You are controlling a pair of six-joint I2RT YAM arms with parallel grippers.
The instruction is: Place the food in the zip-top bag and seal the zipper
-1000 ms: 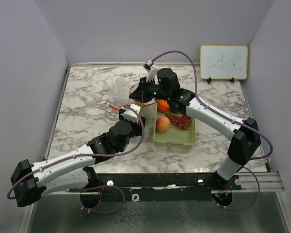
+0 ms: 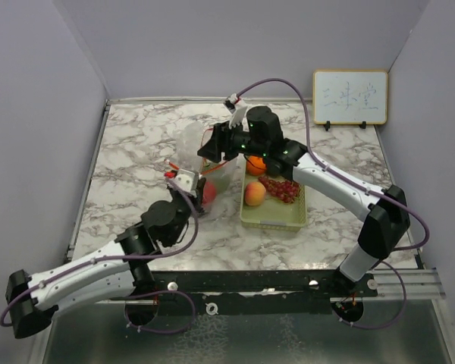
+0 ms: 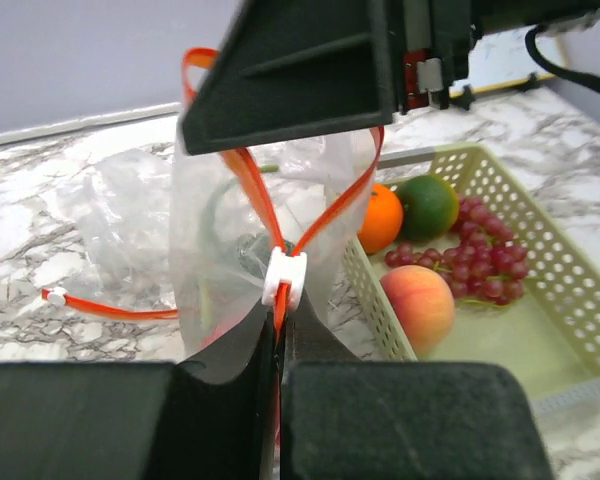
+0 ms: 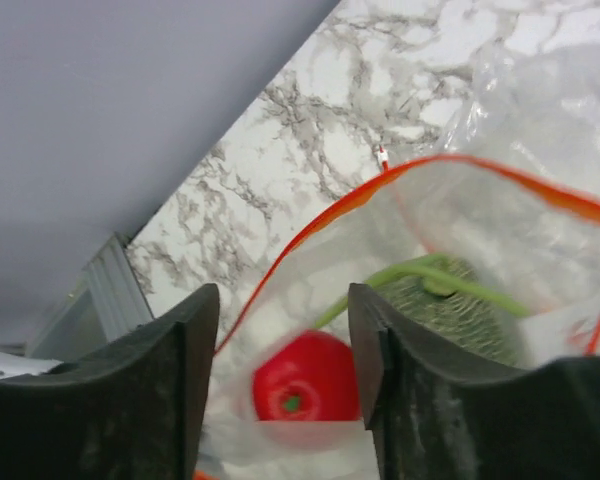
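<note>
A clear zip top bag (image 3: 210, 230) with an orange rim holds a red tomato (image 4: 302, 375) and green produce (image 4: 440, 310). My left gripper (image 2: 183, 189) is shut at the white zipper slider (image 3: 284, 276) on the orange strip, low on the bag's front. My right gripper is above the bag's opening with its fingers apart; whether film is between them is unclear. In the left wrist view it hangs over the orange loops.
A green basket (image 2: 273, 216) right of the bag holds a peach (image 2: 254, 193), grapes (image 2: 284, 189), an orange (image 3: 378, 220) and a lime (image 3: 427, 205). A whiteboard (image 2: 349, 97) stands back right. The table's left is clear.
My left gripper has moved left and toward the front from where it was about a second ago, uncovering red produce in the bag. The right arm is nearly still.
</note>
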